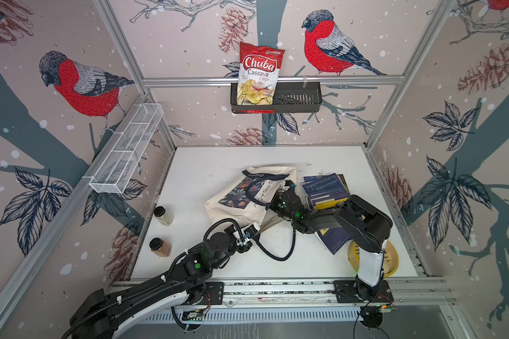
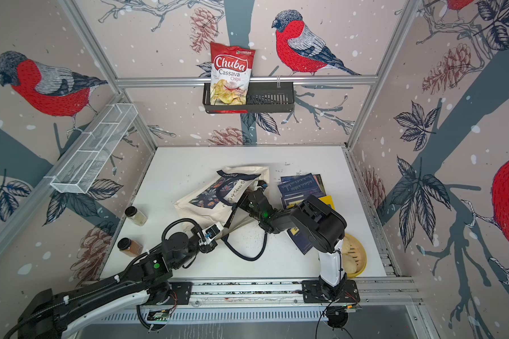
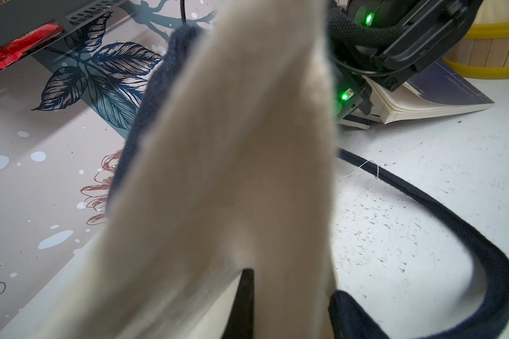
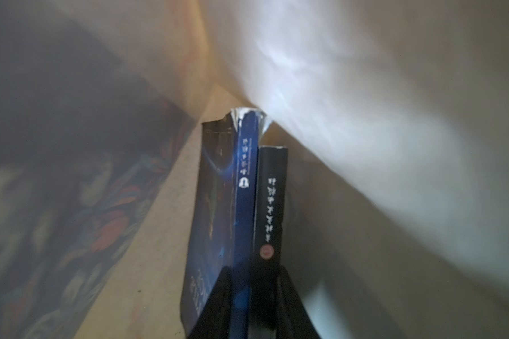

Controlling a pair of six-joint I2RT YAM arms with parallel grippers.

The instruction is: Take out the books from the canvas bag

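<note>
The cream canvas bag (image 1: 220, 210) lies on the table with its dark printed panel up. My left gripper (image 1: 251, 232) is at its near edge; in the left wrist view bag cloth (image 3: 248, 169) fills the middle, rising around a dark finger (image 3: 242, 308). That finger is shut on the cloth. My right gripper reaches inside the bag's mouth. Its fingers are closed on the spines of two upright books, a blue one (image 4: 244, 214) and a black one (image 4: 270, 203) side by side. Books taken as a stack (image 1: 325, 186) lie right of the bag.
Two jars, one pale (image 1: 163, 215) and one brown (image 1: 160, 247), stand at the left. A yellow-rimmed basket (image 1: 394, 265) sits at the front right. The bag's dark strap (image 1: 282, 258) loops over the near table. Behind the bag the table is clear.
</note>
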